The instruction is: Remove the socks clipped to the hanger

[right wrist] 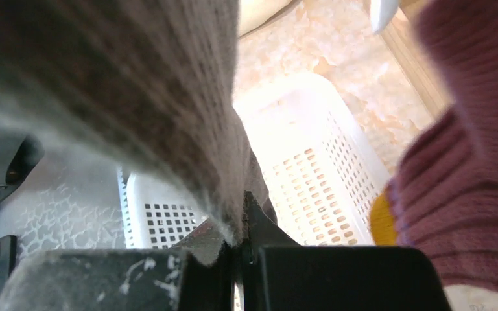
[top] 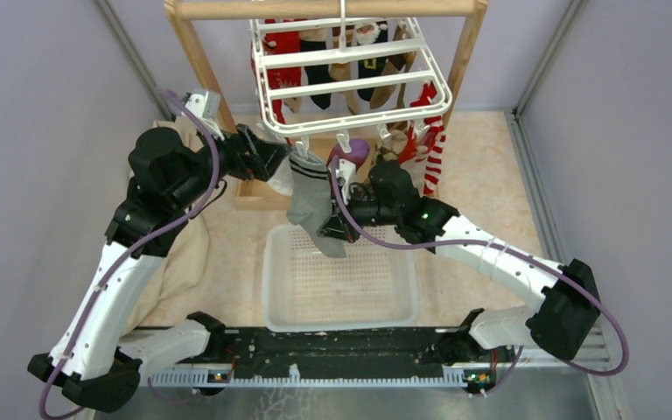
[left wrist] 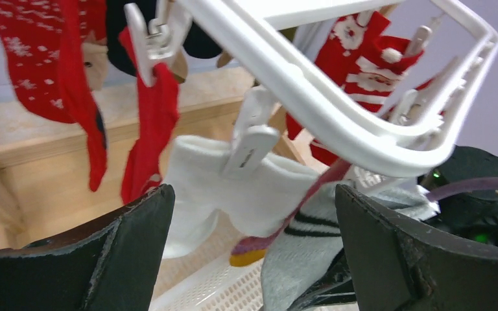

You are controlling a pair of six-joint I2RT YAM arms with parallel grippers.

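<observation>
A grey sock with black stripes [top: 306, 197] hangs below the front of the white hanger [top: 354, 118]. My right gripper [top: 337, 229] is shut on this sock's lower part; in the right wrist view the grey fabric [right wrist: 201, 162] runs into its fingers. My left gripper [top: 267, 157] stands open left of the sock, facing the clips [left wrist: 249, 149], nothing between its fingers. A white sock [left wrist: 194, 194], a maroon-purple sock [right wrist: 467, 207] and red socks [left wrist: 152, 123] hang nearby. Whether the grey sock's top is still in its clip I cannot tell.
A white perforated basket [top: 341, 289] sits on the floor under the socks. The wooden frame [top: 201, 61] carries the hanger. Beige cloth [top: 175, 271] lies at left. Open floor is at right.
</observation>
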